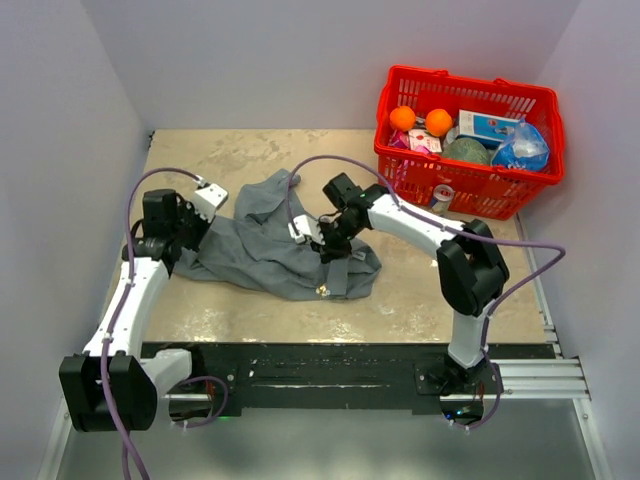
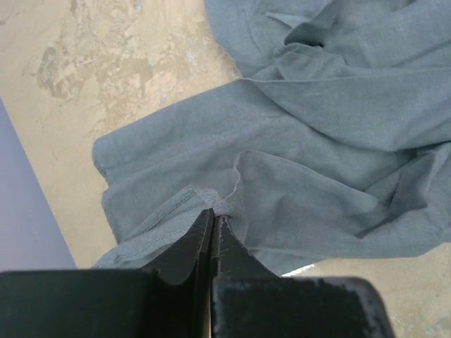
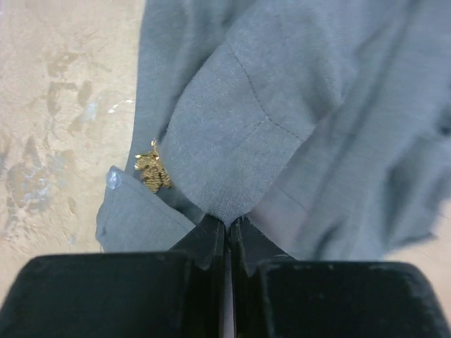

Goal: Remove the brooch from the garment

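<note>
Spread over the table is a grey garment (image 1: 255, 262), rumpled, with folds raised at both grippers. A small gold brooch (image 3: 153, 170) sits by the garment's near edge in the right wrist view; from above, the brooch (image 1: 322, 291) is a tiny gold spot. My right gripper is shut with a lifted fold of grey cloth pinched at its tips, and the brooch lies apart from it, to its upper left. At the garment's left end my left gripper is shut, a raised ridge of cloth caught at its fingertips.
A red basket (image 1: 400, 165) with oranges, boxes and a blue bag stands at the back right, a can (image 1: 441, 199) beside its near side. Bare table (image 1: 410, 300) shows to the right of the garment and along the front.
</note>
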